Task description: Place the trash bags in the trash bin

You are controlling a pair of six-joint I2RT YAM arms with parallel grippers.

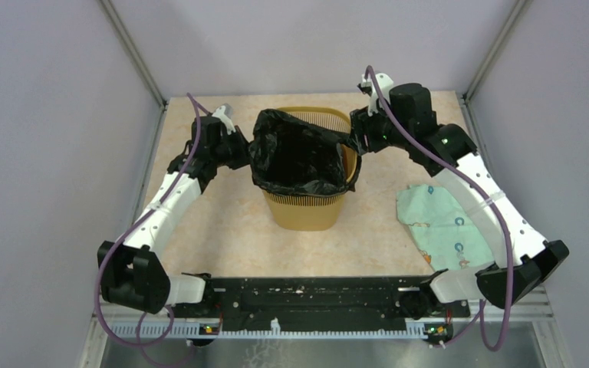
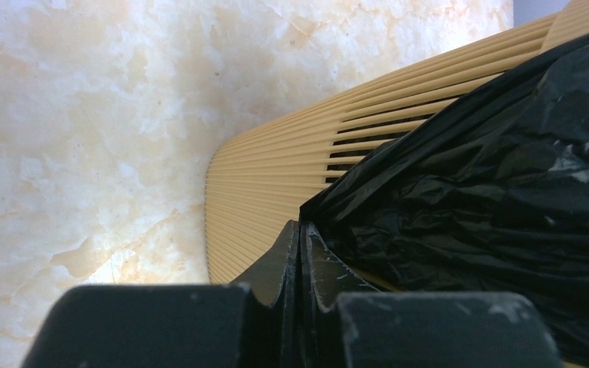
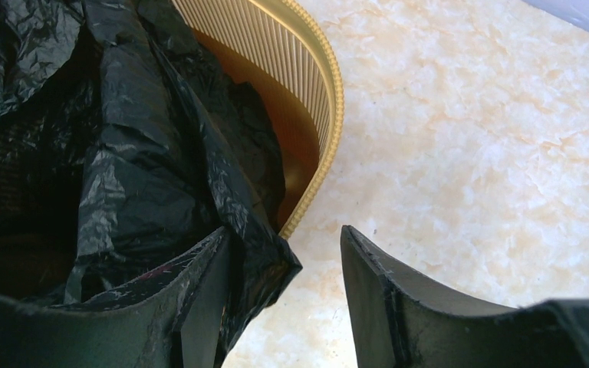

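A black trash bag (image 1: 301, 157) lies spread open in the mouth of the tan slatted trash bin (image 1: 304, 215), draped over its near and left rim. At the bag's left edge my left gripper (image 1: 248, 148) is shut. In the left wrist view the film of the bag (image 2: 460, 184) narrows to a point pinched at the fingertips of my left gripper. My right gripper stands open at the right rim, and a folded edge of the bag (image 3: 257, 257) runs between its fingers. The bag's bottom is hidden inside the bin.
A light green patterned cloth (image 1: 449, 222) lies on the marbled table (image 1: 222, 241) at the right. Part of the bin's far right rim (image 3: 330, 100) is bare of film. The table is clear left and in front of the bin.
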